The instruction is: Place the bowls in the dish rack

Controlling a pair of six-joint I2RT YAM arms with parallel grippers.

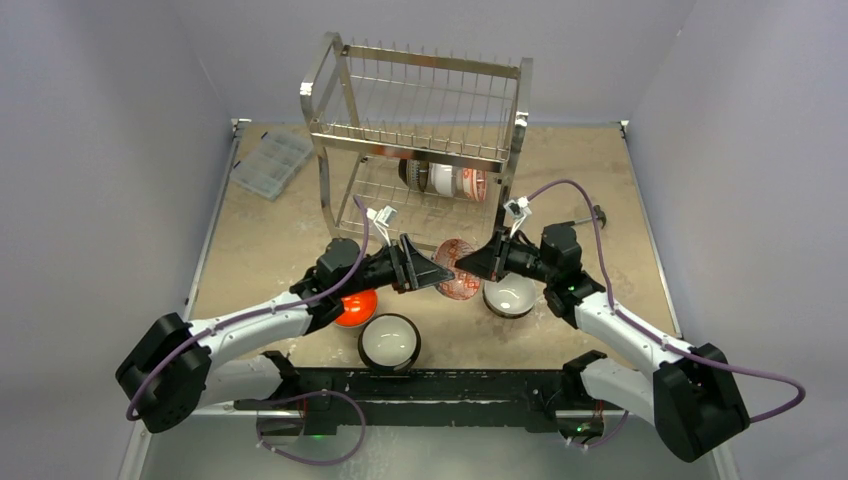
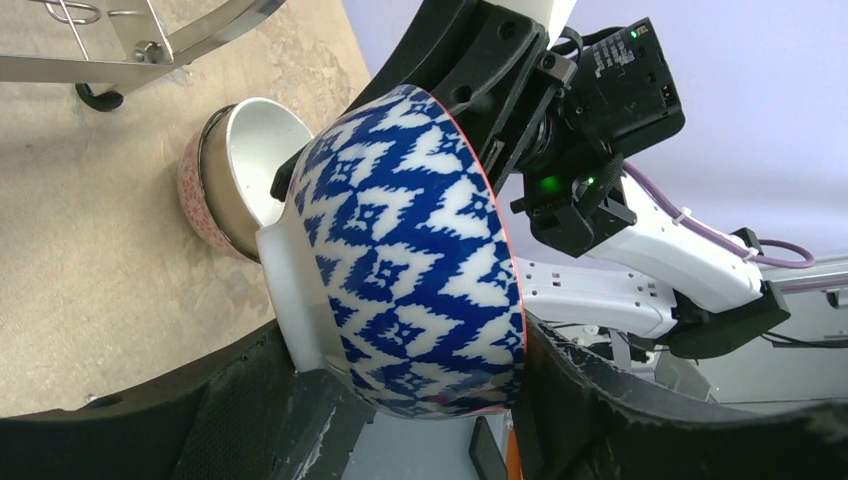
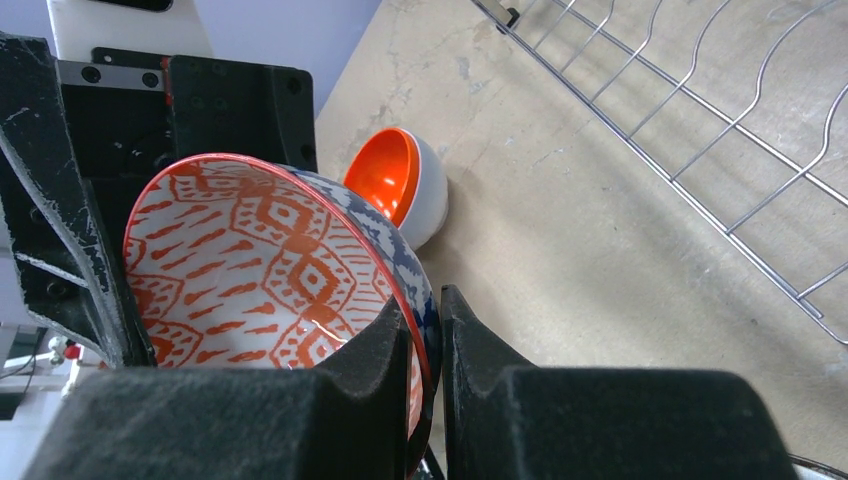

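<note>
A bowl (image 1: 457, 280), blue-and-white outside and red-patterned inside, is held upright on its side between both grippers above the table's middle. My right gripper is shut on its rim. My left gripper surrounds the same bowl (image 2: 405, 250) in the left wrist view; whether its fingers grip is unclear. The dish rack (image 1: 425, 145) stands behind, several bowls (image 1: 445, 180) upright on its lower tier. An orange bowl (image 1: 355, 312) and a dark-rimmed bowl (image 1: 389, 342) sit at the front left, stacked bowls (image 1: 510, 297) at the front right.
A clear compartment box (image 1: 270, 165) lies at the back left. A hammer (image 1: 595, 217) lies right of the rack. The walls enclose both sides.
</note>
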